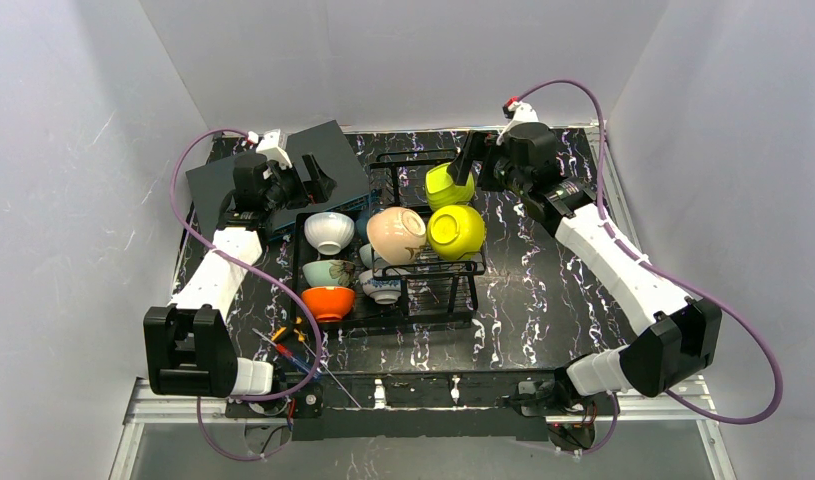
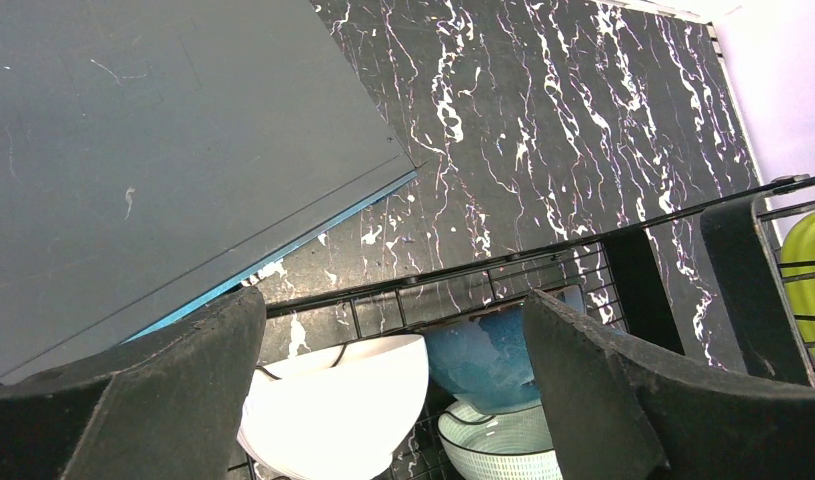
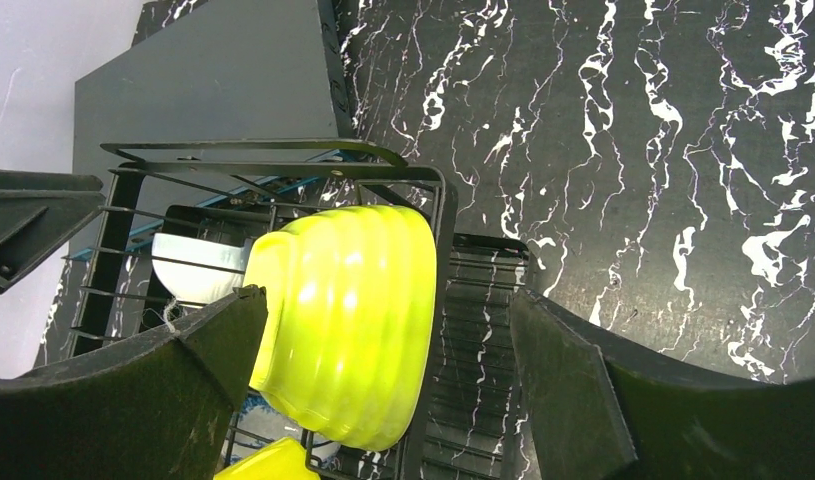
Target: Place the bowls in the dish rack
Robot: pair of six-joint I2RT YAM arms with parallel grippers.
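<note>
In the black dish rack (image 1: 463, 306), a yellow ribbed bowl (image 3: 358, 320) leans on its side at the back of the upper tier. In front of it sit a second yellow bowl (image 1: 456, 232) and a cream bowl (image 1: 395, 236). On the lower tier rest a white bowl (image 1: 329, 232), a pale green bowl (image 1: 328, 273), an orange bowl (image 1: 328, 302), a patterned bowl (image 1: 381, 289) and a partly hidden blue bowl (image 2: 483, 360). My right gripper (image 1: 475, 160) is open, its fingers apart above the rear yellow bowl. Over the rack's back left, my left gripper (image 1: 319, 180) stands open and empty.
A dark grey panel (image 1: 328, 150) lies behind the rack on the left. Screwdrivers (image 1: 289, 354) lie near the front left. To the right of the rack the marbled counter (image 1: 543, 320) is clear.
</note>
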